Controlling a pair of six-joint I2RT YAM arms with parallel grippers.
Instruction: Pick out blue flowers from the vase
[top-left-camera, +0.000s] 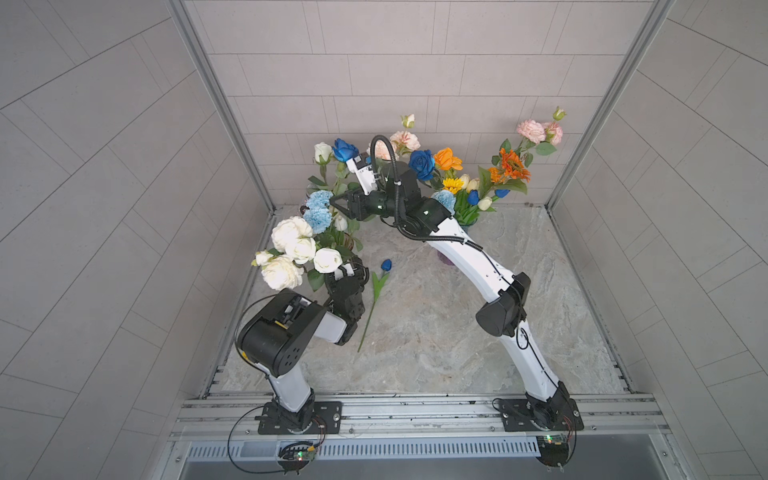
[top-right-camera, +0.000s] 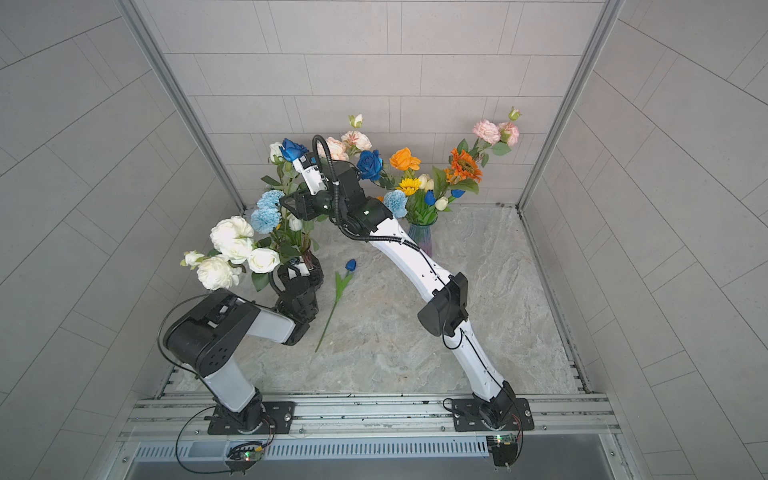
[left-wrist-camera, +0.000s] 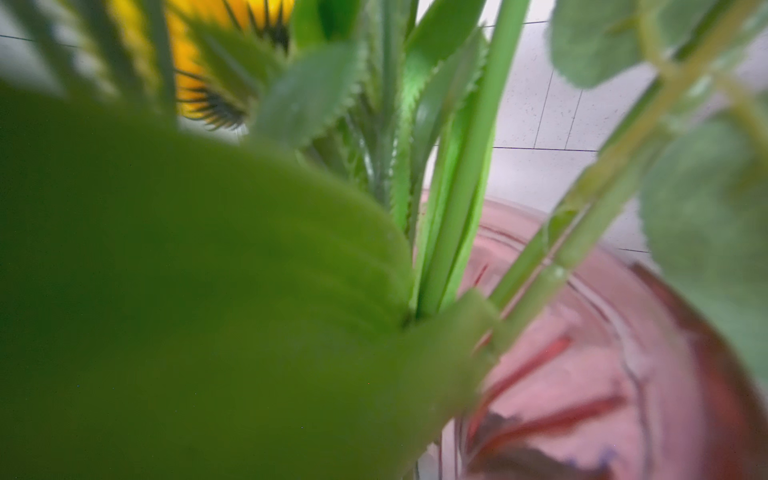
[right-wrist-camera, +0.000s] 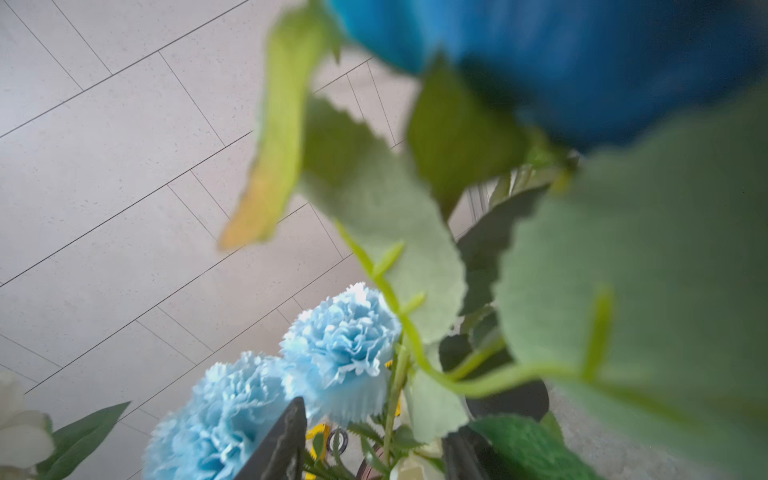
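Observation:
My right gripper (top-left-camera: 340, 206) reaches into the left bouquet beside the light blue carnations (top-left-camera: 318, 210); in the right wrist view its open fingers show below the carnations (right-wrist-camera: 336, 352), under a dark blue rose (right-wrist-camera: 544, 56). My left gripper (top-left-camera: 345, 272) is low at that bouquet's vase (left-wrist-camera: 608, 344); leaves hide its fingers and what lies between them. Further blue roses (top-right-camera: 369, 164) and blue tulips (top-right-camera: 429, 197) stand behind and right. A single blue tulip (top-left-camera: 386, 265) lies on the table, right of my left gripper.
A second vase (top-right-camera: 420, 237) with mixed flowers stands back right, partly behind my right arm. White roses (top-right-camera: 232, 236) lean over the left side. The table's front middle and right are mostly clear (top-right-camera: 512, 320). Tiled walls close in the back and sides.

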